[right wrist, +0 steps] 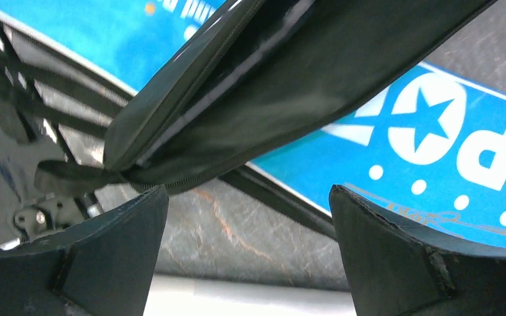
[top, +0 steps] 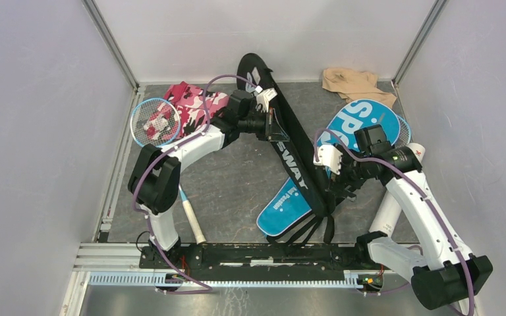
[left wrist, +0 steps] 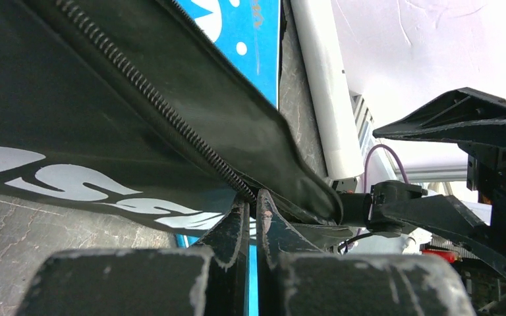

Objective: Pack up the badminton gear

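A long black bag point(top: 293, 131) with white lettering runs diagonally across the middle. In the left wrist view, my left gripper is shut on this black bag point(left wrist: 191, 99) at its zipper edge. Under the bag lies a blue racket cover point(top: 283, 209), partly hidden. Near the bag's lower end, my right gripper point(top: 350, 195) stands open, with nothing clasped between its fingers; the bag's loose end point(right wrist: 171, 118) shows beyond them in the right wrist view. A blue-rimmed racket point(top: 155, 122) lies at the left, its shaft partly hidden by my left arm, its pale handle point(top: 194, 220) near the front.
Pink camouflage cloth point(top: 197, 102) lies beneath the racket head. At the back right sits a tan cloth point(top: 359, 84). A white tube point(top: 389, 210) lies along the right side. Black straps point(top: 303, 232) trail toward the front edge. Left of the bag, the grey floor point(top: 237, 191) has a racket and a pink camouflage cloth on it.
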